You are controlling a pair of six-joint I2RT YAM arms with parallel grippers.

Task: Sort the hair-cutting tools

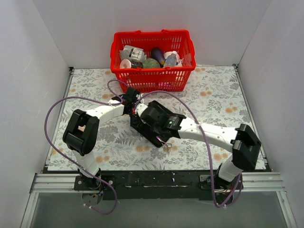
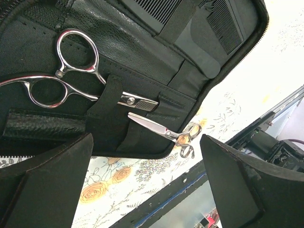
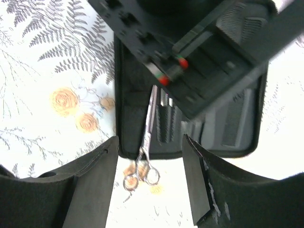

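Note:
A black zippered tool case (image 2: pixel 156 61) lies open, holding combs (image 2: pixel 221 26). One pair of silver scissors (image 2: pixel 78 66) sits in its straps in the left wrist view. A slimmer pair of scissors lies with blades on the case and handles over its edge, also seen in the right wrist view (image 3: pixel 146 147). My left gripper stands open over the case with nothing between its fingers. My right gripper is open above the slim scissors, its fingertips either side of them in that view. The top view largely hides the case under the arms.
A red basket (image 1: pixel 152 35) with assorted items stands behind the case. The floral mat (image 1: pixel 223 95) is clear at the back right. The two grippers are close together over the case, the left one behind the right.

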